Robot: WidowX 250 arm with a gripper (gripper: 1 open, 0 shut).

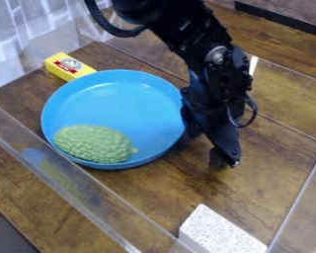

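Note:
My black gripper (pixel 211 148) hangs low over the wooden table at the right side of a blue plate (pixel 115 104), its fingertips near the tabletop by the plate's rim. The fingers are dark and overlap, and I see no object clearly between them. On the lower left of the plate lies a bumpy light-green oval object (pixel 95 142).
A yellow package (pixel 68 67) sits at the upper left behind the plate. A white speckled block (pixel 219 231) lies at the bottom right. Clear plastic walls edge the area. Bare wood (pixel 253 168) fills the right side.

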